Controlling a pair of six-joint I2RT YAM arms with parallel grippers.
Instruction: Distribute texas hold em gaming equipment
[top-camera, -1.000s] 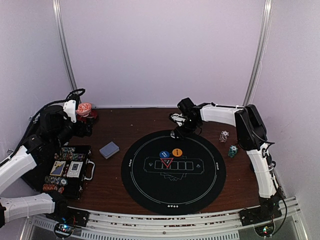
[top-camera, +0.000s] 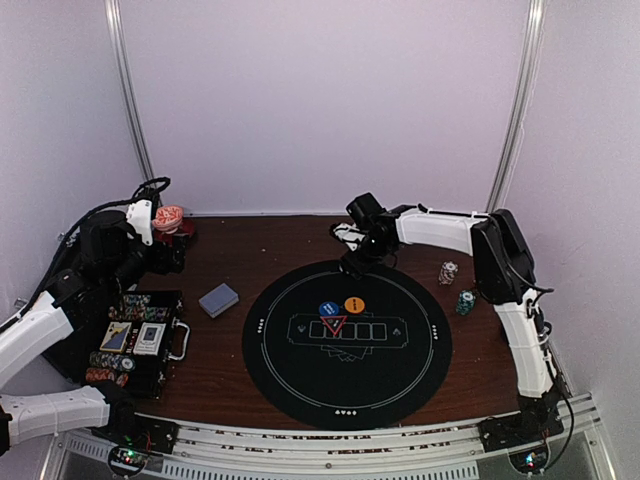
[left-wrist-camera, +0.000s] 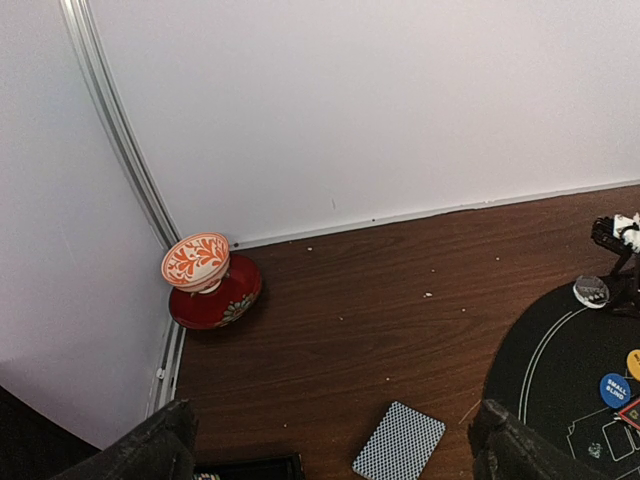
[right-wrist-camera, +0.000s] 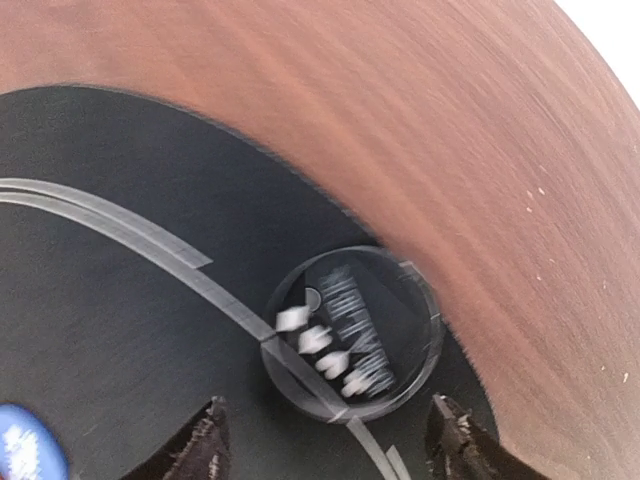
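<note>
On the far edge of the black poker mat (top-camera: 300, 385) lies a clear round disc (right-wrist-camera: 350, 335) with blurred white print. My right gripper is over the mat, its fingertips apart and near the disc, with nothing gripped between them. In the left wrist view the clear disc (left-wrist-camera: 591, 291) appears beside the right arm's fingers. A blue small blind button (top-camera: 329, 309), an orange button (top-camera: 354, 304) and a red triangle (top-camera: 334, 325) sit near the mat's middle. My left gripper hangs open and empty over the left side.
A blue card deck (top-camera: 218, 300) lies left of the mat. Further left stands an open case (top-camera: 165, 362) with chips and cards. Two chip stacks, one pale (top-camera: 448, 272) and one green (top-camera: 466, 302), are right of the mat. A patterned bowl (left-wrist-camera: 197, 260) rests at the back left.
My right gripper has shifted slightly left along the mat's far edge and now covers the pale disc in the top view. The left arm has stayed still.
</note>
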